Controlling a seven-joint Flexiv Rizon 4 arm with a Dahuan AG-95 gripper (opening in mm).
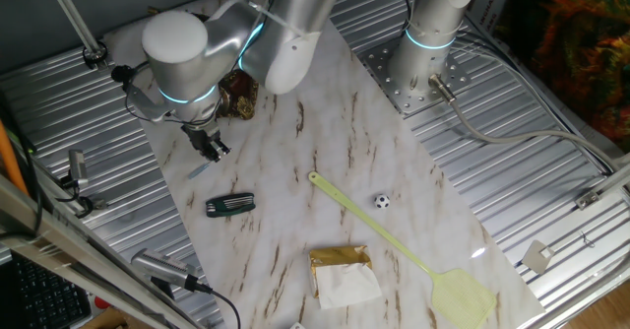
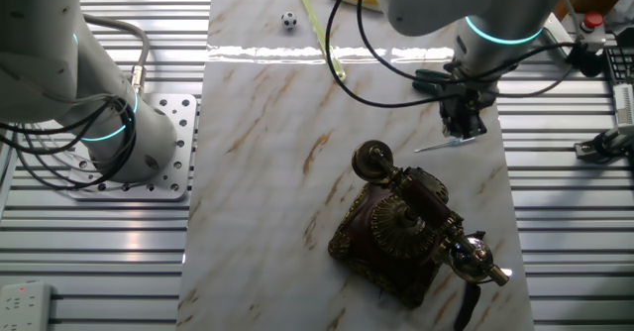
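In exterior view 1 my gripper [image 1: 220, 155] points down near the left edge of the marble-patterned board. Just beside its fingertips lies a thin, pale, rod-like piece [image 1: 200, 170]; whether they touch it I cannot tell. From the other side, exterior view 2 shows the dark gripper [image 2: 464, 131] close to the same thin piece [image 2: 444, 146]. The fingers are too small and dark to show whether they are open or shut. A dark green case holding several thin metal bits [image 1: 230, 205] rests a short way from the gripper.
An ornate old-style telephone [image 2: 396, 234] stands close to the gripper, partly hidden behind the arm in exterior view 1. Farther off lie a yellow-green fly swatter [image 1: 463, 297], a small football [image 1: 382, 201] and a gold-and-white packet [image 1: 345, 278].
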